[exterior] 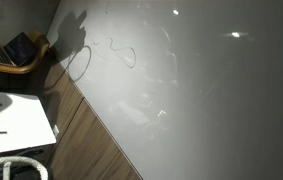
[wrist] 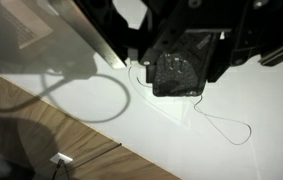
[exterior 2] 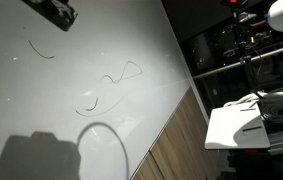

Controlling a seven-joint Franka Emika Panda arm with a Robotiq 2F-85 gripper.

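My gripper is shut on a dark block (wrist: 184,72) with a mottled face, in the upper middle of the wrist view. Behind it stands a pale whiteboard (wrist: 171,145). A thin looping black line (wrist: 233,138) runs over the board to the right of the block. Exterior view 2 shows more of the drawing: a squiggle (exterior 2: 121,75) near the middle and a short curved stroke (exterior 2: 41,50) at upper left. A dark end piece (exterior 2: 53,12) hangs at that view's top edge, probably my gripper with the block. Whether the block touches the board, I cannot tell.
Wood panelling (exterior: 96,145) borders the board. Beyond it stand a white table (exterior: 21,120) with dark items on it and a chair (exterior: 31,62) bearing a laptop (exterior: 19,48). The arm's shadow (exterior 2: 41,155) falls on the board.
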